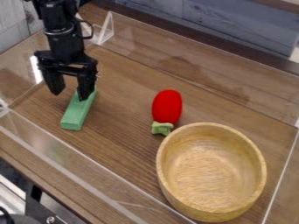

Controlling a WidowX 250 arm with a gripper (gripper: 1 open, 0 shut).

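My gripper (66,85) is at the upper left, its black fingers pointing down over the upper end of a green elongated object (77,112) lying on the table. Whether the fingers touch it is unclear, as is whether anything is between them. A red oval object (166,107) with a small green end (162,128) lies right of centre.
A large yellow bowl (208,171) fills the lower right. The wooden table (222,52) is clear across the upper right and middle. Cables and a dark area run along the left edge.
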